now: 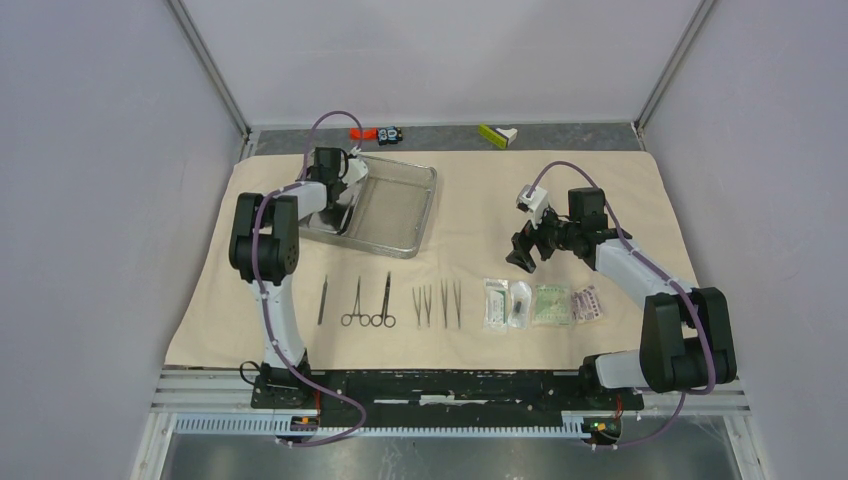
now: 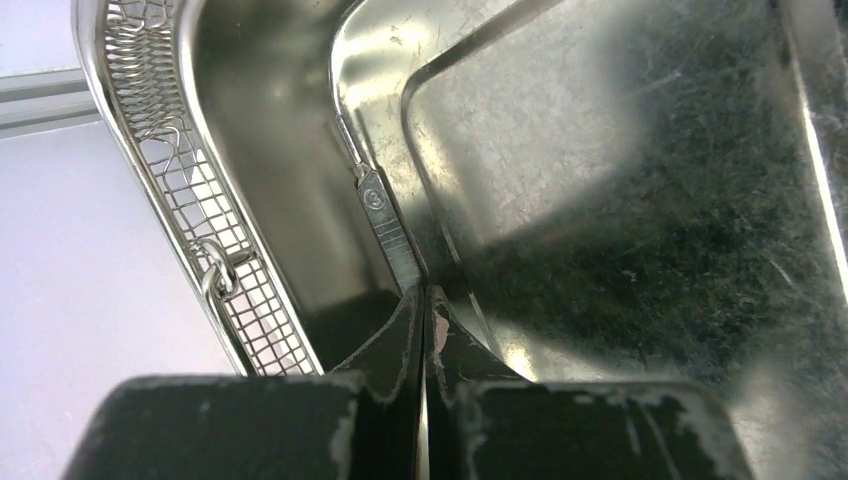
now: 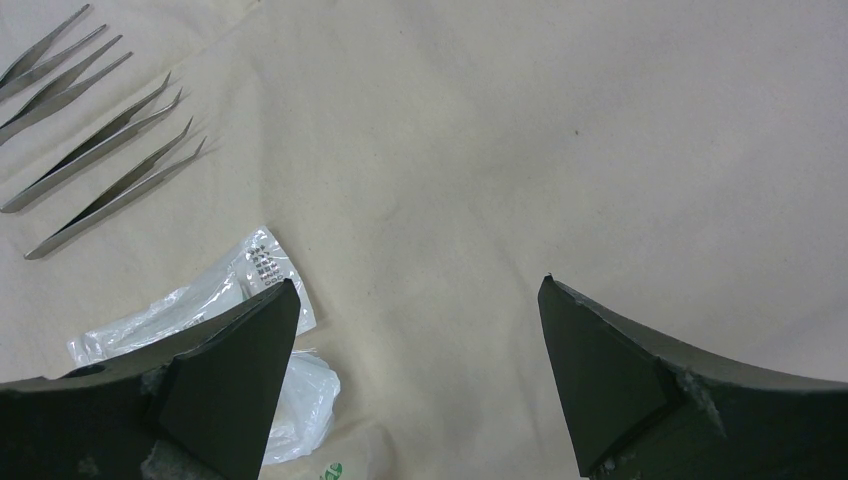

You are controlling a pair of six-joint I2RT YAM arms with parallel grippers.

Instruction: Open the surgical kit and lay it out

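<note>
In the steel kit tray [image 1: 395,205], my left gripper is down inside the left compartment, shut on the end of a slim scalpel handle [image 2: 385,220] lying along the compartment's side. A wire mesh section [image 2: 175,200] borders it. On the cloth, a row holds a slim instrument [image 1: 323,300], scissor-like tools [image 1: 386,300], several tweezers [image 1: 445,300] and packets [image 1: 552,304]. My right gripper stands open above the cloth, empty, near the packets.
The cloth's middle right [image 1: 480,210] is clear. Small red, black and yellow-green objects [image 1: 495,136] sit on the grey strip at the back.
</note>
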